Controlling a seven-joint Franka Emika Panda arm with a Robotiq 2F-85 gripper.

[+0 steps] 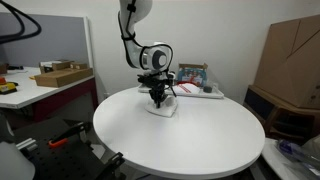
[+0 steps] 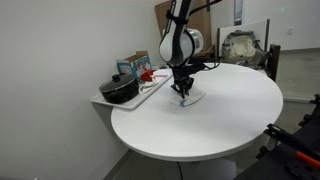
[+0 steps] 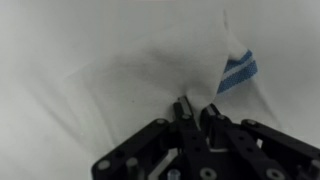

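Note:
On the round white table (image 1: 200, 140) lies a white cloth (image 1: 165, 110), partly folded, towards the far left in exterior view 1. My gripper is down at the cloth, its fingertips close together with a narrow gap. Creases in the fabric run up to the fingers, and whether any cloth is pinched between them is unclear. A blue-striped corner (image 3: 238, 72) shows just right of and beyond the fingertips in the wrist view. In exterior view 2 the gripper (image 2: 182, 93) points down onto the cloth (image 2: 196, 98).
A tray (image 2: 140, 92) at the table's edge carries a black pot (image 2: 121, 90) and a red-and-white box (image 2: 146, 73). Much of the white tabletop nearer exterior view 1 is bare. Cardboard boxes (image 1: 62, 76) stand on a separate table at the left.

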